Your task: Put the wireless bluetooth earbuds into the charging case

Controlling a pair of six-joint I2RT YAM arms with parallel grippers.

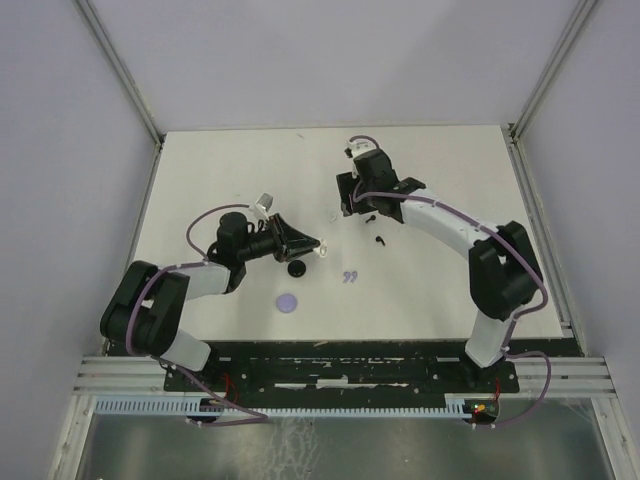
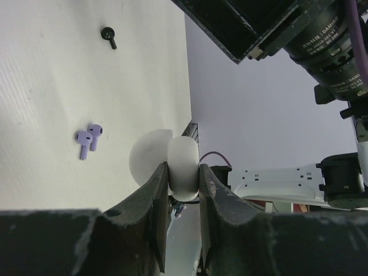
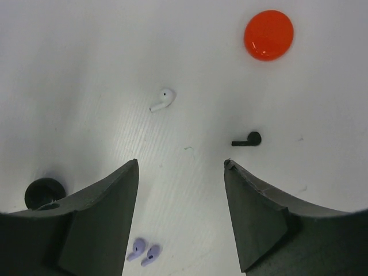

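Note:
My left gripper is shut on a white charging case (image 2: 183, 161), held above the table left of centre. My right gripper hangs over the back centre, its fingers apart with nothing seen between them. Below it lie a white earbud (image 3: 164, 98) and a black earbud (image 3: 252, 140). Two lavender earbuds (image 1: 350, 275) lie together near the middle of the table.
A red round case (image 3: 268, 34) lies at the back, mostly hidden by the right arm in the top view. A black round case (image 1: 296, 268) and a lavender case (image 1: 286, 302) lie left of centre. The table's right part is clear.

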